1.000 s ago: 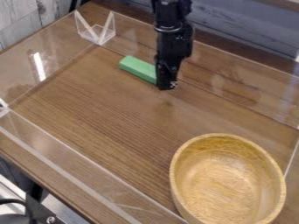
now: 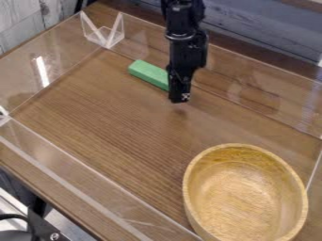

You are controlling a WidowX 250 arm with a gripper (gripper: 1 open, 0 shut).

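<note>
The black gripper [image 2: 179, 90] reaches down from the top centre to the wooden table, at the right end of a green block [image 2: 149, 73]. Its fingertips are small and dark; whether anything is between them is hard to make out. The block lies on the table, its right end partly hidden by the gripper.
A large yellow bowl [image 2: 244, 202] sits at the lower right. A clear plastic object [image 2: 104, 33] stands at the upper left. The left and middle of the wooden table [image 2: 107, 141] are clear.
The gripper and arm have shifted slightly over the last second, with the fingertips a little lower. The green block looks nearly unchanged.
</note>
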